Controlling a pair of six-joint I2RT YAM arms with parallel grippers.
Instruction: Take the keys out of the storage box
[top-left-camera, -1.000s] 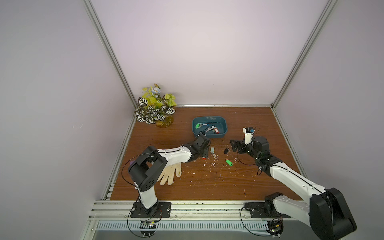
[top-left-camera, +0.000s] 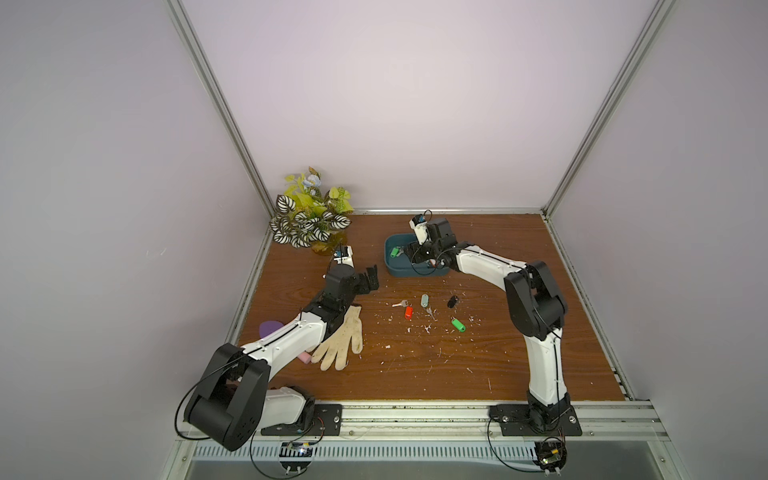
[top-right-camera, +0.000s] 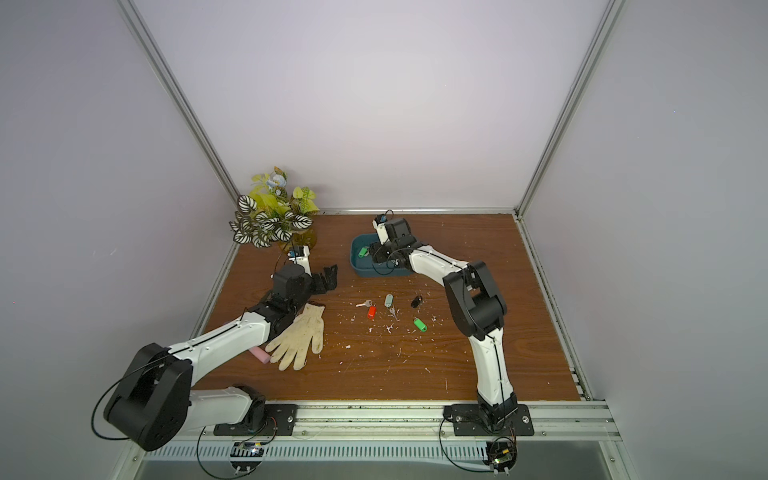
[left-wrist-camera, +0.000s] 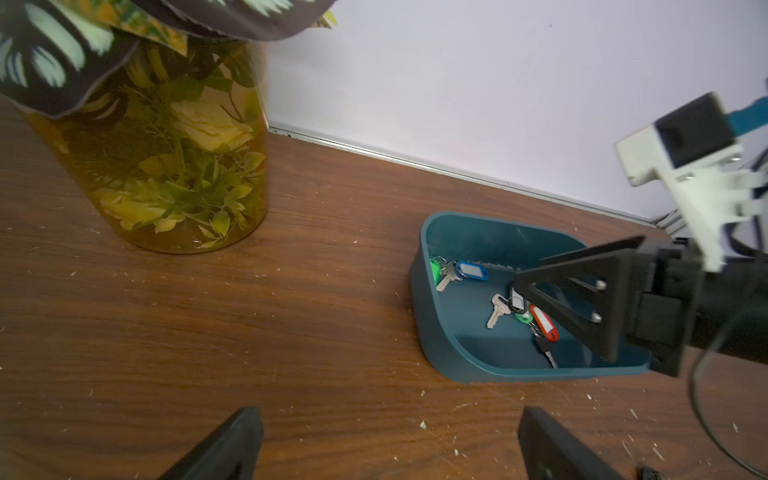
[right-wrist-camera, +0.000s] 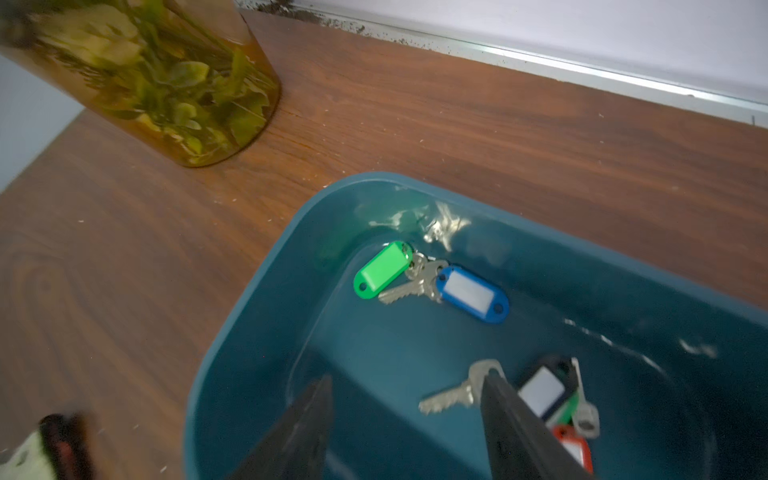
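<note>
My right gripper (top-left-camera: 412, 254) hangs over the teal storage box (left-wrist-camera: 436, 336), its fingers part open with nothing seen held. Inside, in the right wrist view, lie a green tag (right-wrist-camera: 382, 269) and a blue tag (right-wrist-camera: 472, 294) with keys at the left end; a loose key (right-wrist-camera: 448, 397), a black tag (right-wrist-camera: 542, 390) and a red tag (right-wrist-camera: 580, 452) lie further right. My left gripper (top-left-camera: 369, 278) stands open and empty, left of and in front of the box. Keys with green (top-left-camera: 457, 325), red (top-left-camera: 409, 312), black and pale tags lie on the table before the box.
A potted plant (top-left-camera: 312, 212) stands at the back left. A beige glove (top-left-camera: 340, 344) and a pink roll (top-right-camera: 260, 353) lie at the front left. The table's right and front middle are largely clear, apart from small scraps.
My right gripper has swung left and back from the right of the table to over the box. My left gripper has retreated leftward from in front of the box.
</note>
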